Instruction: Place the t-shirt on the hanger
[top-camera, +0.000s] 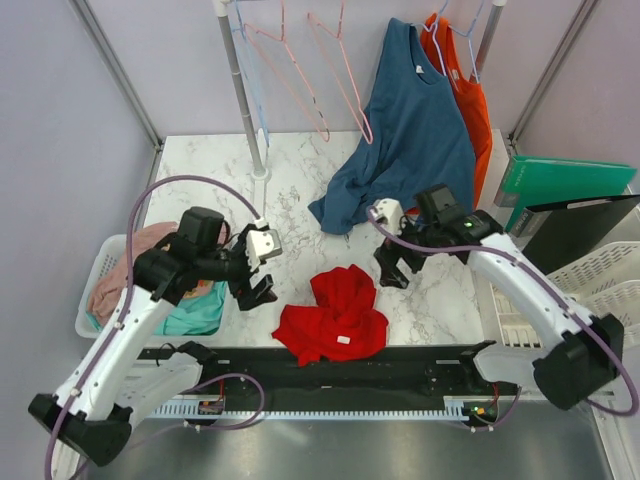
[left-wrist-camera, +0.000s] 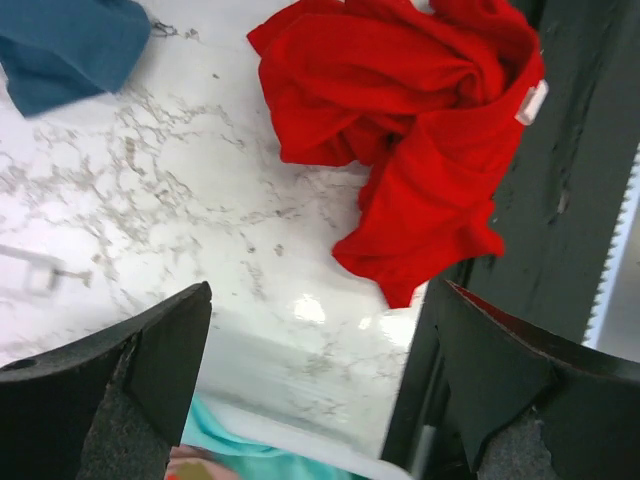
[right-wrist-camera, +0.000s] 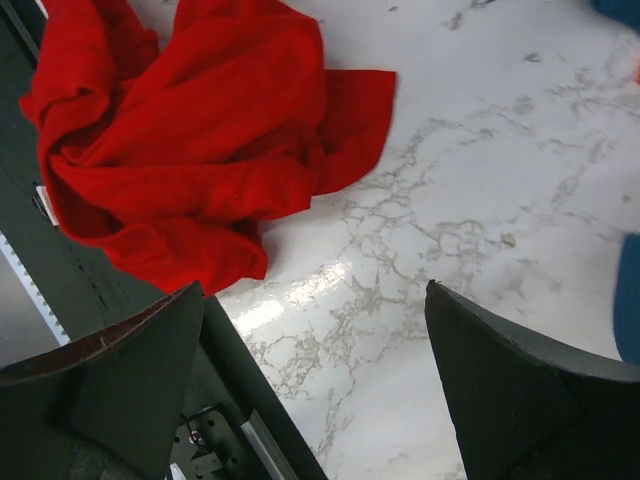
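A red garment with a small white label (top-camera: 335, 310) lies crumpled on the marble tabletop near its front edge, also seen in the left wrist view (left-wrist-camera: 430, 170) and right wrist view (right-wrist-camera: 190, 130). My left gripper (top-camera: 250, 290) hangs open to the left of it, nothing between the fingers. My right gripper (top-camera: 392, 270) stands open above and right of it, also empty. Empty pink hangers (top-camera: 355, 90) and blue hangers hang on the rack at the back, where a blue garment (top-camera: 410, 130) and an orange one hang at the right.
A white basket (top-camera: 90, 300) of pink and teal cloths sits at the left. At the right are white baskets (top-camera: 600, 290) and a green folder (top-camera: 560, 185). The rack's pole (top-camera: 243, 100) stands at back left; the marble between is mostly clear.
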